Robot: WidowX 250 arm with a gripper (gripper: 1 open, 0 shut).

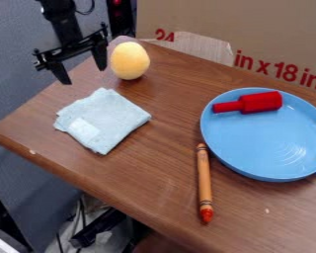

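Note:
The black gripper (83, 65) hangs at the table's back left, left of a yellow egg-shaped object (130, 60); its fingers are spread apart with nothing seen between them. A folded pale blue cloth (103, 121) lies on the wooden table below it. On the right a blue plate (264, 146) holds a red roller-like object (248, 103). An orange crayon-like stick (204, 185) with a red tip lies left of the plate's lower part.
A cardboard box (240, 40) stands behind the table. The middle and front left of the wooden table (134, 188) are clear. The table's left edge drops to a grey area.

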